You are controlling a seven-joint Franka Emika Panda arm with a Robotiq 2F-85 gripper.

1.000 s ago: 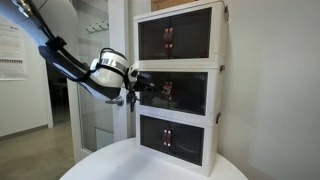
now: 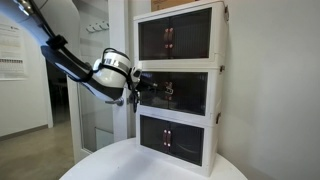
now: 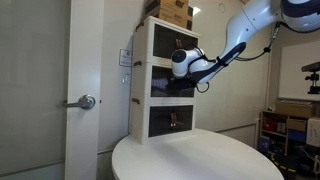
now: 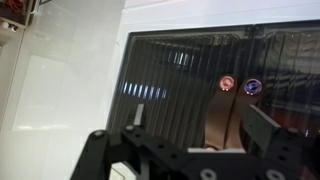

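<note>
A white three-tier cabinet [image 2: 213, 95] has dark, ribbed double doors on each tier. My gripper is at the middle tier, in front of its dark doors [image 2: 195, 92]. In the wrist view its black fingers [image 4: 258, 128] stand well apart, with nothing seen held between them. Two brown pull straps with round studs hang where the doors meet: the left strap [image 4: 218, 118] lies between the fingers' lines, and the right strap [image 4: 243, 103] is partly hidden behind the right finger. These doors look closed. Whether a finger touches them I cannot tell.
The cabinet stands on a round white table [image 3: 205, 160], otherwise clear. Cardboard boxes [image 3: 172, 12] rest on top of the cabinet. A door with a metal handle [image 3: 82, 102] is at the left, and a shelf with several items [image 3: 290, 125] at the right.
Since a second ago my gripper has moved slightly to the right, closer to the middle doors. The cabinet doors look unchanged.
</note>
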